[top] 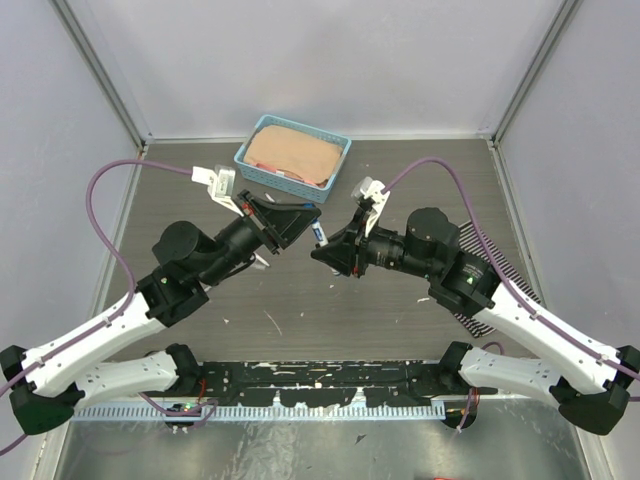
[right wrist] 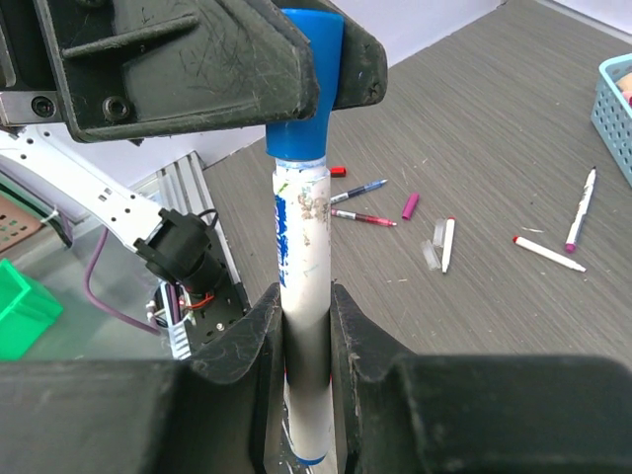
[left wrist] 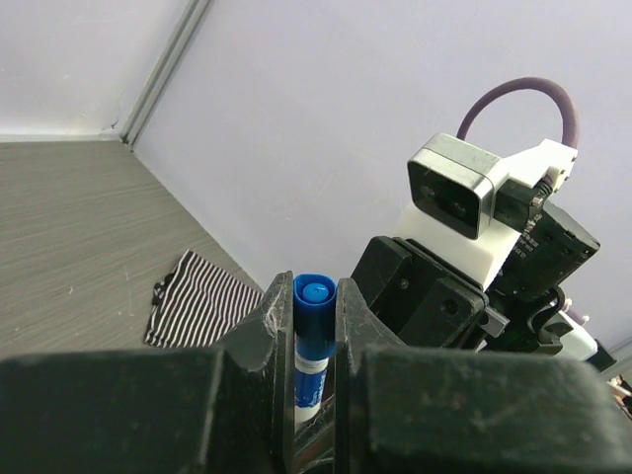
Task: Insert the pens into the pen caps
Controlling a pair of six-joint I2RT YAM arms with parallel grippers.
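Between the two arms, a white pen with blue print (right wrist: pixel 304 257) is lined up with a blue cap (right wrist: pixel 304 133). My left gripper is shut on the cap, whose blue end shows between the fingers in the left wrist view. My right gripper is shut on the white barrel, the blue end of which sticks out below. In the right wrist view the cap's lower rim meets the top of the barrel with no gap showing. The tip is hidden, inside or behind the cap. Seen from the top, the grippers (top: pixel 335 262) nearly touch.
On the table lie red-tipped pens (right wrist: pixel 550 254), a purple-ended pen (right wrist: pixel 582 209), a magenta cap (right wrist: pixel 411 205), a blue pen (right wrist: pixel 358 192) and clear pieces (right wrist: pixel 432 253). A light-blue basket (top: pixel 243 152) stands at the back. A striped cloth (top: pixel 490 260) lies at the right.
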